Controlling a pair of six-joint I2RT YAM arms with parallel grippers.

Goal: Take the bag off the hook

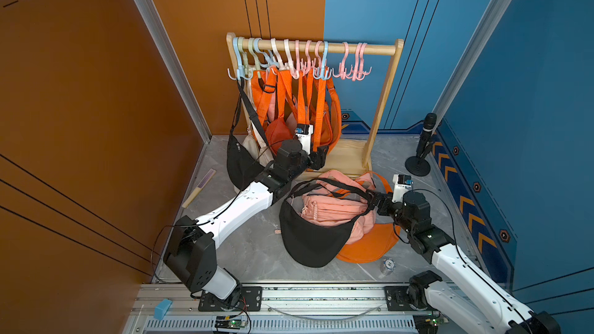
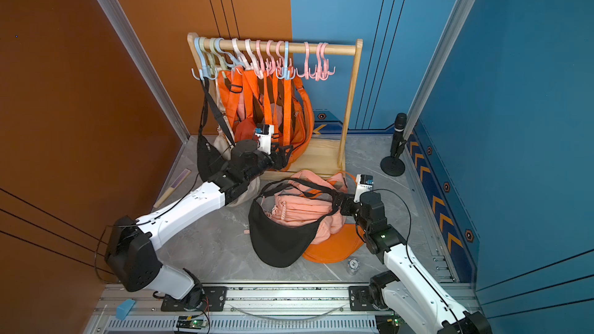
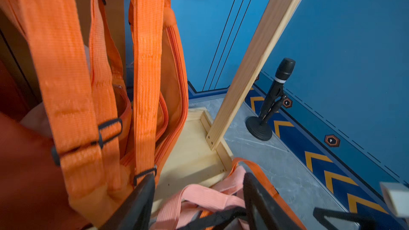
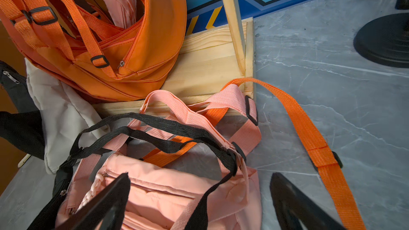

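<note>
Orange bags (image 1: 331,111) hang by straps from plastic hooks (image 1: 323,62) on the wooden rack, a black bag (image 1: 241,160) at its left end. My left gripper (image 1: 318,157) is open in front of the orange straps (image 3: 147,81). Below it lie a black bag (image 1: 315,247), a pink bag (image 1: 328,210) and orange fabric (image 1: 365,247) on the floor. My right gripper is open over the pink bag and black strap, at the pile's right side.
A black stand (image 1: 417,164) stands right of the rack. A small metal can (image 1: 388,266) lies at the front right, a thin stick (image 1: 198,188) at the left. The rack's base (image 4: 204,63) is partly bare.
</note>
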